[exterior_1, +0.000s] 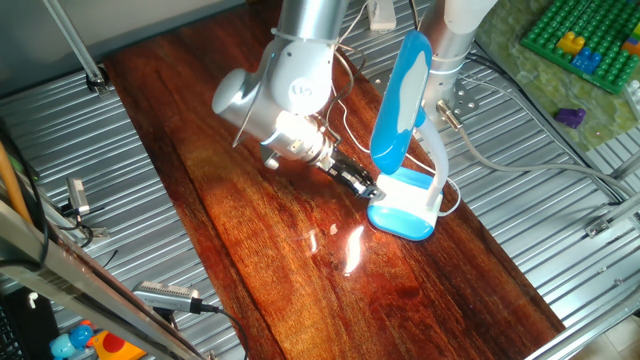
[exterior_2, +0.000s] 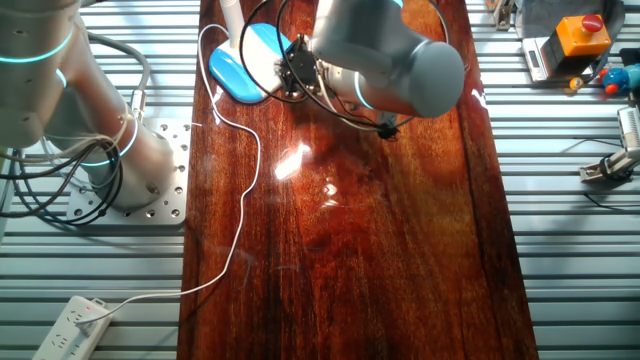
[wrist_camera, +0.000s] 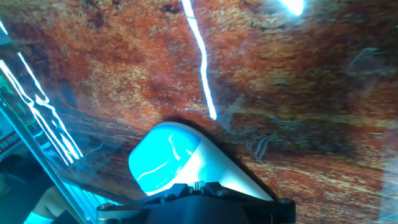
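Note:
A blue and white desk lamp stands on the wooden table, its long head (exterior_1: 392, 125) raised above its base (exterior_1: 402, 222). My gripper (exterior_1: 375, 191) reaches in low at the white part of that base, on the side facing the table's middle. From the wrist, the lamp base (wrist_camera: 163, 157) lies just beyond the black gripper, whose fingertips look closed together with nothing visible between them. Whether they touch the base cannot be made out. In the second exterior view the picture's top edge cuts off the lamp's upper part, leaving most of the blue and white base and the lower stem in sight.
The lamp's white cable (exterior_2: 243, 210) runs over the table to a power strip (exterior_2: 72, 330). The wooden tabletop (exterior_2: 400, 260) is otherwise bare, with bright reflections. A robot base (exterior_2: 140, 175) stands beside it, and a camera (exterior_1: 167, 297) sits by the opposite edge.

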